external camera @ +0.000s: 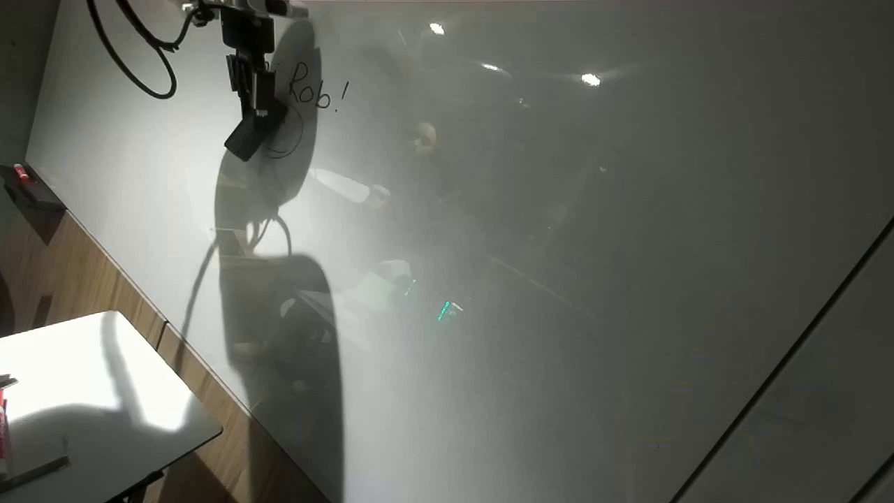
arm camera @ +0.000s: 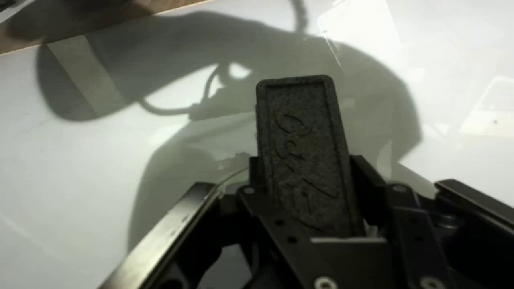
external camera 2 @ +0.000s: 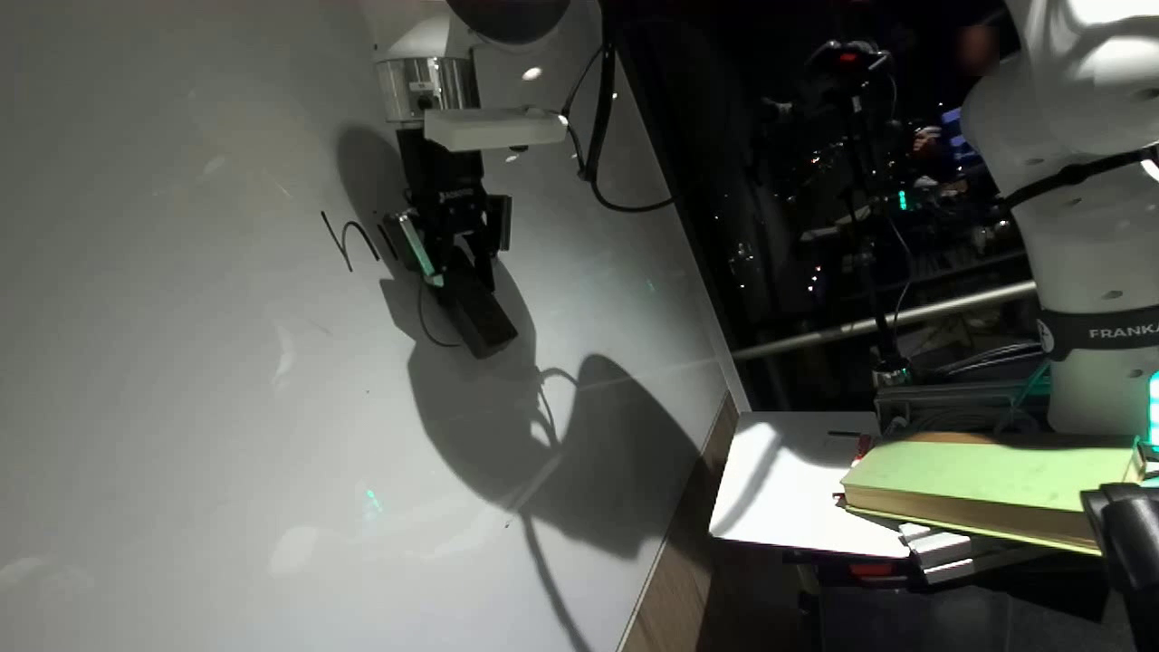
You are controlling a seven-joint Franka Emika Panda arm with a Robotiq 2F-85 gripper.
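Note:
Held between my gripper's (arm camera: 308,178) fingers is a dark rectangular board eraser (arm camera: 301,130) with raised lettering; the fingers are shut on it. In exterior view 1 the eraser (external camera: 255,130) hangs tilted below the gripper (external camera: 251,96), over the left of the whiteboard (external camera: 503,394). It overlaps part of a drawn circle (external camera: 299,138) there. The handwriting "Rob!" (external camera: 318,93) stands just right of the gripper. From exterior view 2, the eraser (external camera 2: 478,315) appears close to the board, and I cannot tell whether it touches. The arm covers part of the writing (external camera 2: 349,241) in that view.
A white table (external camera: 92,352) stands at the lower left, near the board's bottom edge. Exterior view 2 shows a green book (external camera 2: 978,478) on the table and a white robot arm base (external camera 2: 1097,261). The board is bare right of the writing.

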